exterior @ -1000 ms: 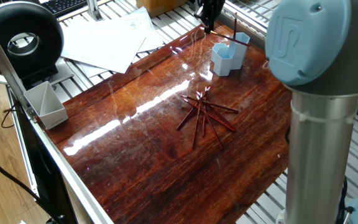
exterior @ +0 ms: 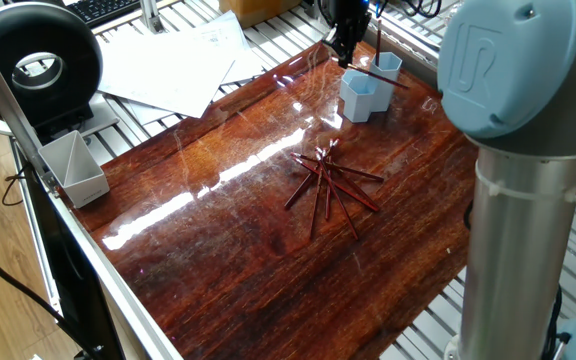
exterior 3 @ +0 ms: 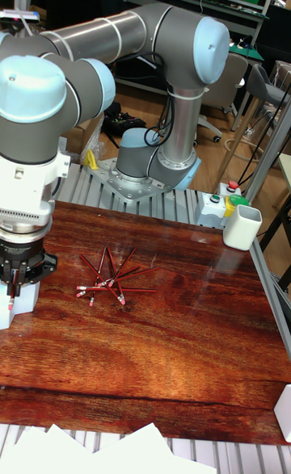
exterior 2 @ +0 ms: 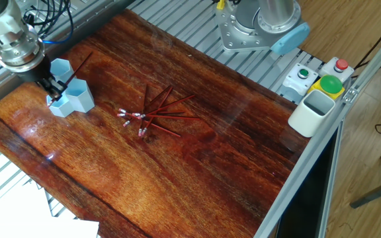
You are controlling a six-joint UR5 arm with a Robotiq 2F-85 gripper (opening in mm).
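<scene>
My gripper (exterior: pixel 346 64) is shut on a dark red pencil (exterior: pixel 380 77), which slants out over the light-blue hexagonal holder (exterior: pixel 356 98). From the other side, the joined cells of the holder (exterior 2: pixel 80 98) show beneath the gripper (exterior 2: pixel 55 92), and the held pencil (exterior 2: pixel 80 65) sticks out past them. A pale pencil end (exterior 3: pixel 11 304) shows under the gripper (exterior 3: pixel 12 289) in exterior view 3. Another pencil (exterior: pixel 378 42) rises upright at the rear cell. Several red pencils (exterior: pixel 330 190) lie crossed in a loose pile mid-table. Whether the held pencil touches the holder, I cannot tell.
An open white box (exterior: pixel 75 172) stands at the table's edge, away from the pile. Near the buttons (exterior 2: pixel 331 83) is a white cup (exterior 2: pixel 307 118). White papers (exterior: pixel 168 65) lie beside the table. Much of the wooden tabletop (exterior 2: pixel 197 178) is clear.
My gripper has come down and shifted slightly right in exterior view 1, carrying the pencil lower over the holder. The pile and the holder have stayed put.
</scene>
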